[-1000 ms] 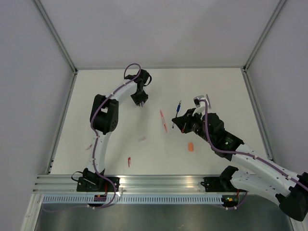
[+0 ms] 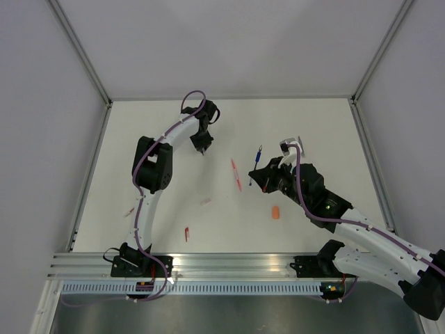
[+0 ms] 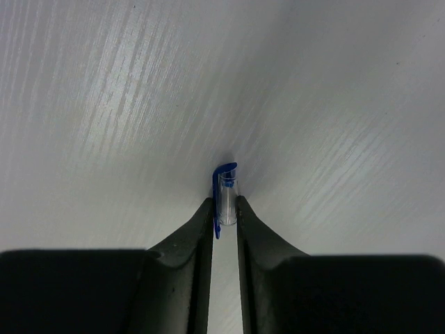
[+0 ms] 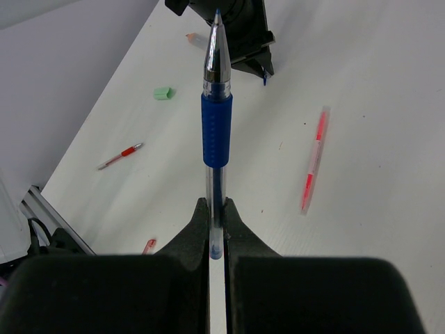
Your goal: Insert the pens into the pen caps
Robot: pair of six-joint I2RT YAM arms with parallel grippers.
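My right gripper is shut on a blue gel pen (image 4: 216,129), held tip-up, at the right-centre of the top view (image 2: 256,164). My left gripper is low over the white table at the back left, its narrowly spaced fingertips at a clear pen cap with blue clip (image 3: 227,195) lying on the surface; whether they grip it is unclear.
Red pens lie loose: one centre (image 4: 313,160), one at the left (image 4: 122,155), one near the front (image 2: 186,234). A green block (image 4: 163,93) and orange block (image 2: 275,211) lie apart. Much of the table between is clear.
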